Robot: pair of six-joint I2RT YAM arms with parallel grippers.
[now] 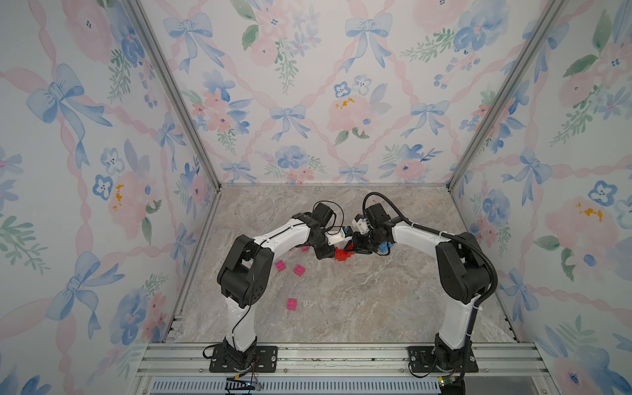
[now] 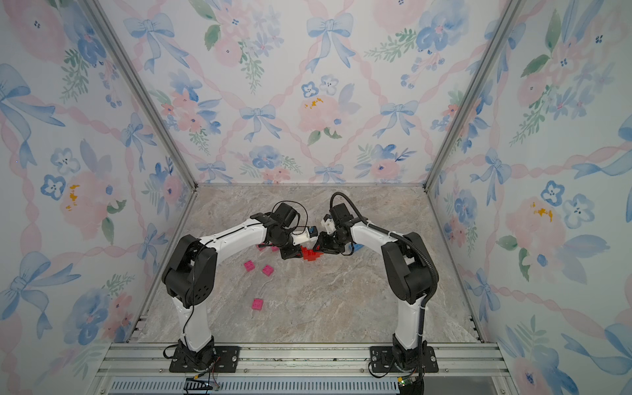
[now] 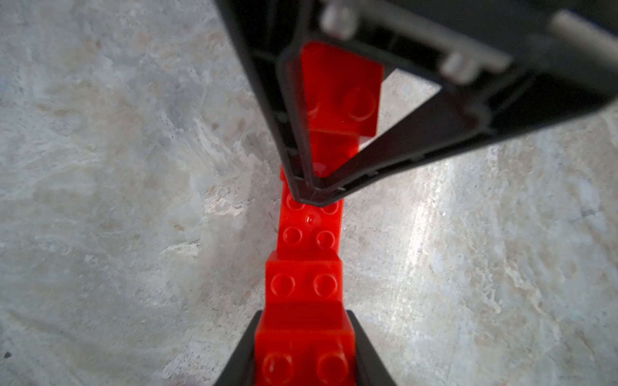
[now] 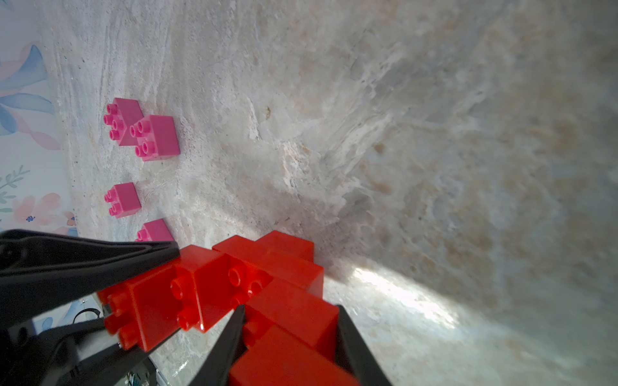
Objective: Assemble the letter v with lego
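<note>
A stepped chain of red bricks runs between my two grippers in the middle of the table, its studs facing up in the left wrist view. My left gripper is shut on the brick at one end. My right gripper is shut on a red brick near the other end, with the red chain reaching away toward the left fingers. The two grippers sit close together, so in the top views they cover most of the red bricks. How firmly the bricks are joined cannot be told.
Several loose pink bricks lie left of the red piece, among them a near pink brick and another pink brick. Something blue is partly hidden behind the right gripper. The front right of the table is clear.
</note>
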